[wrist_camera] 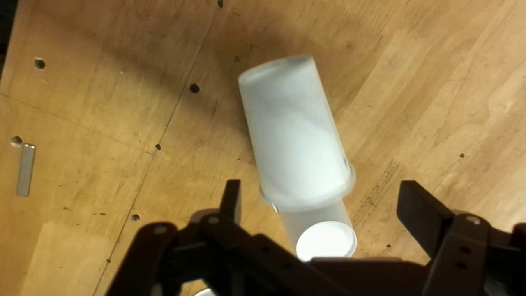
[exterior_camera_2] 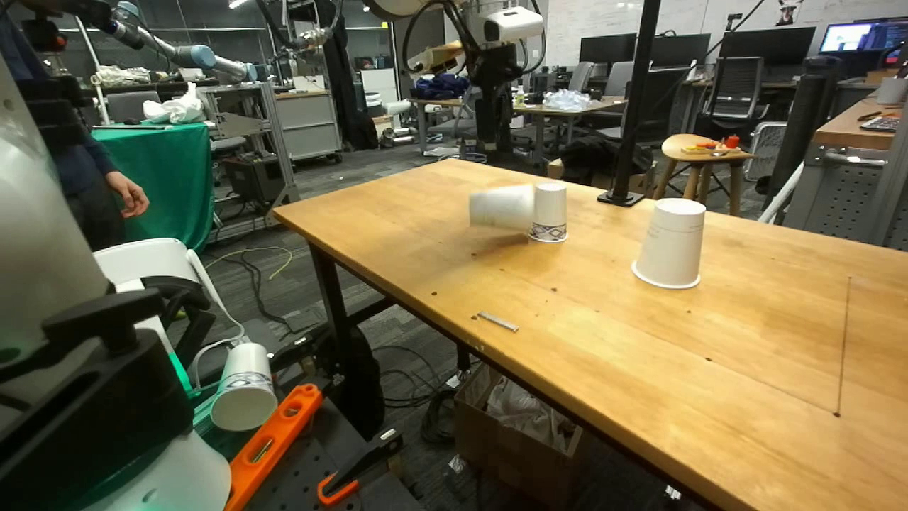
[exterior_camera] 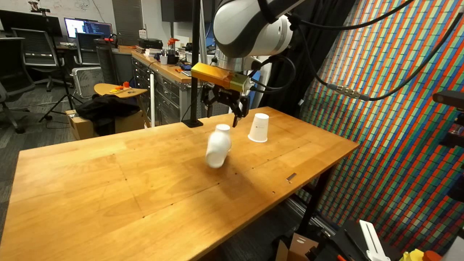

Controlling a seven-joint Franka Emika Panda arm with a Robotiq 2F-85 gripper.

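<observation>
A large white paper cup [exterior_camera: 217, 148] is blurred and tipped nearly onto its side. In exterior view 2 the same large cup [exterior_camera_2: 500, 208] appears above the table, against or close beside a smaller patterned cup [exterior_camera_2: 550, 211], which stands upside down. My gripper [exterior_camera: 222, 119] is above them, its fingers spread wide with nothing held. In the wrist view the large cup [wrist_camera: 298, 133] lies mostly beyond the fingertips and partly covers the small cup [wrist_camera: 325, 240]. Whether the large cup touches the table is unclear.
Another white cup [exterior_camera: 259, 128] stands upside down on the table. A small metal strip [exterior_camera: 291, 177] lies near the table edge, and a black post [exterior_camera_2: 638, 111] rises at the other side. Much of the wooden table [exterior_camera: 108, 187] is bare.
</observation>
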